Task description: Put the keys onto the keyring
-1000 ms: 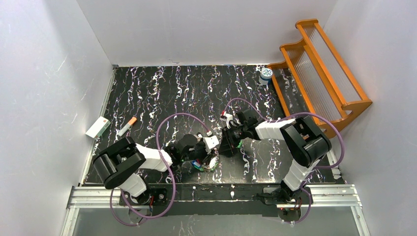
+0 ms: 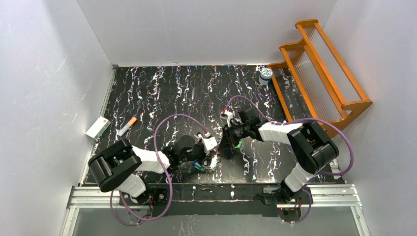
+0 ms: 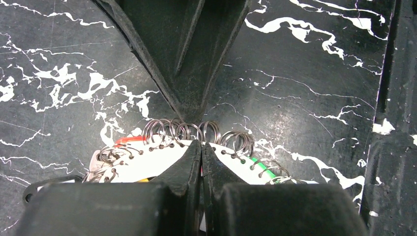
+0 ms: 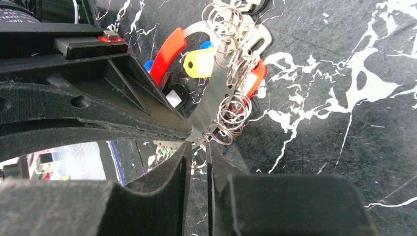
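Observation:
The keyring is a pale curved plate point(image 3: 129, 169) with small wire rings point(image 3: 241, 142) through its edge holes. Red, yellow and green keys show around it; in the right wrist view, a yellow key point(image 4: 199, 63) and a red key point(image 4: 168, 56) lie inside the curve. Over the plate, my left gripper is shut, with nothing visible between its fingers. My right gripper stands slightly open, a narrow gap between its fingertips, close to a small ring at the plate's edge. Whether that ring passes between them is hard to tell. Both grippers are very close together.
A wooden rack point(image 2: 319, 73) and a white tub point(image 2: 265, 75) stand at the back right. An orange-handled tool point(image 2: 127, 126) and a white box point(image 2: 98, 127) are on the left. The back middle of the black table point(image 2: 162, 93) is clear.
The right arm has moved only slightly, its elbow now a little further right.

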